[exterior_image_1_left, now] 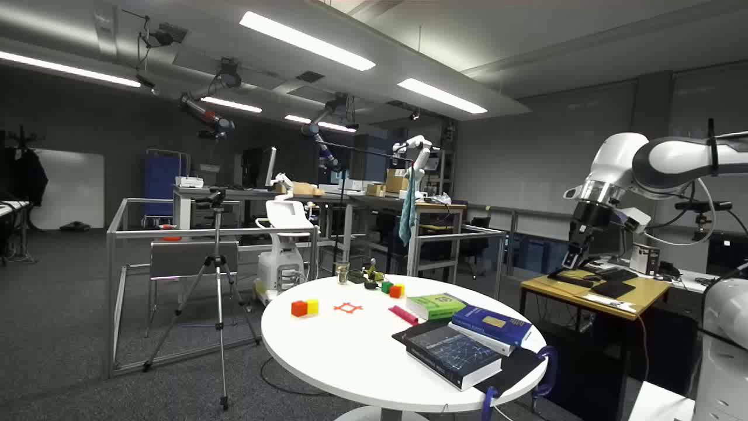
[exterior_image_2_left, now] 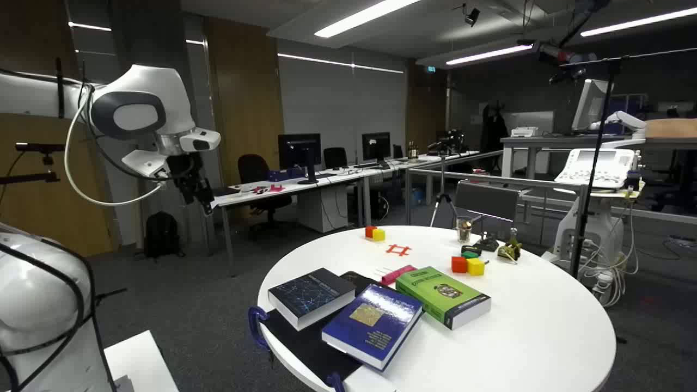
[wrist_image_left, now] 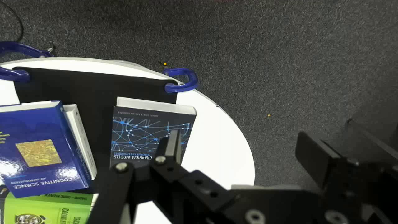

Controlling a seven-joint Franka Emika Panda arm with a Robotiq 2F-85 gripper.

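Observation:
My gripper is open, its two fingers wide apart with nothing between them. It hangs high beside the table, well clear of the books, in both exterior views. Below it in the wrist view, near the left finger, lies a dark Graphical Models book (wrist_image_left: 145,130), partly hidden by that finger. A blue Cognitive Science book (wrist_image_left: 37,149) rests to its left, with a white edge, seemingly of another book (wrist_image_left: 80,138), showing beneath. A green book (exterior_image_2_left: 441,291) lies beside the blue one. A black mat (wrist_image_left: 85,89) lies partly under the books.
Blue clamps (wrist_image_left: 182,80) grip the mat at the rim of the round white table (exterior_image_2_left: 542,326). Red and yellow blocks (exterior_image_1_left: 305,307), a red hash-shaped piece (exterior_image_1_left: 347,307), a pink object (exterior_image_1_left: 403,315) and a glass jar (exterior_image_1_left: 342,272) stand elsewhere. One side of the tabletop is bare.

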